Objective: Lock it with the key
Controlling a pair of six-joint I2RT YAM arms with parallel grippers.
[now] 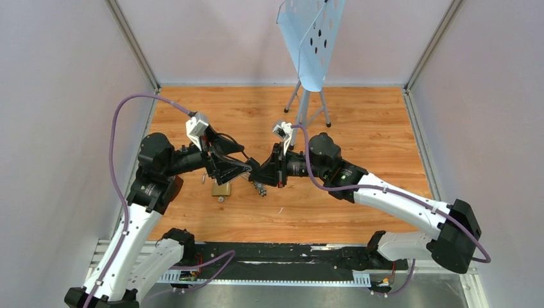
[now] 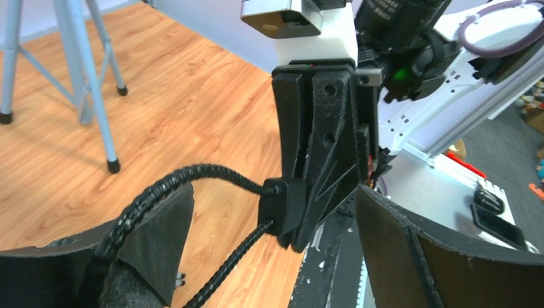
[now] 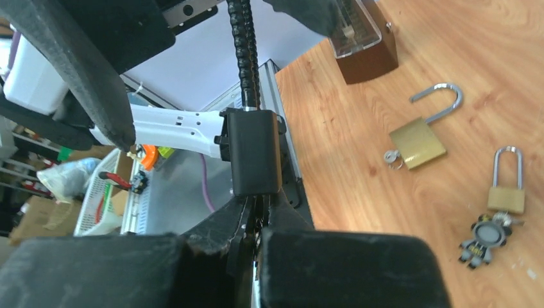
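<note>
The black lock head (image 2: 282,205) of a braided cable (image 2: 212,276) is at the tips of my right gripper (image 1: 256,168), which is shut in both wrist views. My left gripper (image 1: 237,160) faces it, open, with the cable passing between and in front of its fingers. An open brass padlock (image 3: 417,144) and a smaller padlock (image 3: 505,199) with a dark figure keychain (image 3: 481,244) lie on the wood below. I cannot make out a key at the lock head.
A brown box with a clear top (image 3: 364,63) sits on the wooden board (image 1: 346,212) on the left. A light blue stand (image 1: 310,45) rises at the back. The board's right and front areas are clear.
</note>
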